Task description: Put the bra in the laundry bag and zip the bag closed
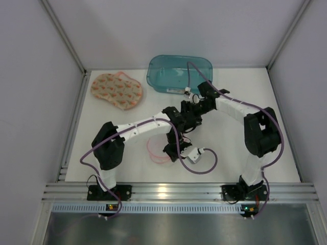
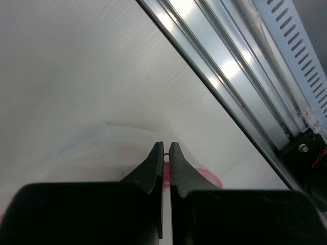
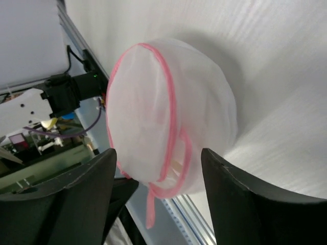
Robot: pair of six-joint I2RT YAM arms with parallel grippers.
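Note:
The white mesh laundry bag with pink trim (image 1: pixel 159 154) lies near the table's front, partly under my left arm. My left gripper is shut on its pink edge (image 2: pixel 166 176). In the right wrist view the bag (image 3: pixel 204 97) bulges up from the table, and its pink-edged mouth gapes slightly near a dark tip of the left gripper. My right gripper is open, its fingers wide apart with the bag beyond and between them; contact cannot be told. No bra can be made out; what is inside the bag is unclear.
A teal bin (image 1: pixel 179 76) stands at the table's back. An orange-patterned cloth piece (image 1: pixel 117 90) lies at the back left. The table's right side is clear apart from my right arm. A metal rail (image 1: pixel 168 189) runs along the front edge.

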